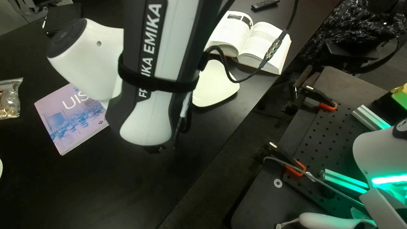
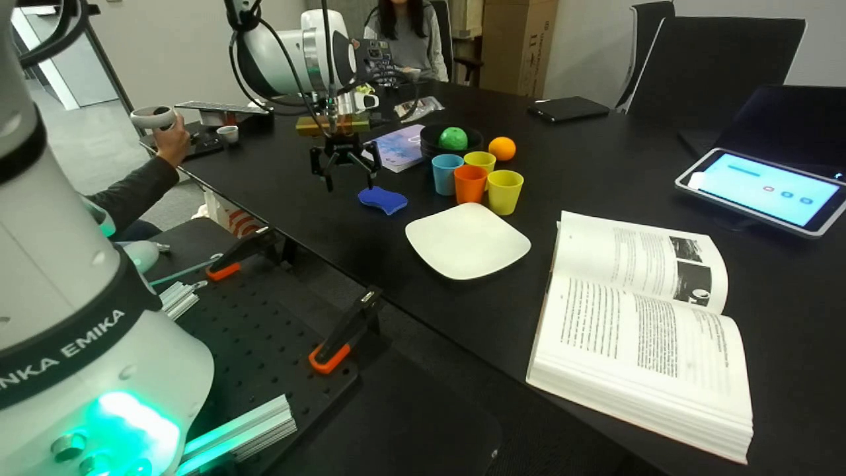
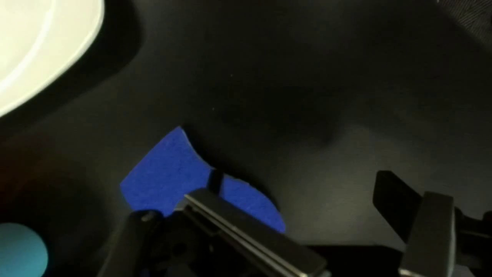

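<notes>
A flat blue sponge [image 2: 383, 199] with a narrowed waist lies on the black table. My gripper [image 2: 349, 181] hangs above the table, just left of the sponge in exterior view 2, its fingers spread and nothing between them. From the wrist view, one finger [image 3: 258, 235] covers the lower part of the sponge [image 3: 161, 173], while the other finger [image 3: 429, 235] is over bare table to the right. The space inside the gripper is empty. In exterior view 1 the arm [image 1: 152, 114] hides both gripper and sponge.
A white plate [image 2: 468, 242] is near the sponge, with blue [image 2: 446, 176], orange [image 2: 470, 184] and yellow cups [image 2: 504, 193] behind it. Further back stand a black bowl [image 2: 430, 143] holding a green ball [image 2: 453, 139] and an orange [image 2: 501, 148]. An open book [image 2: 634, 333] occupies the near right.
</notes>
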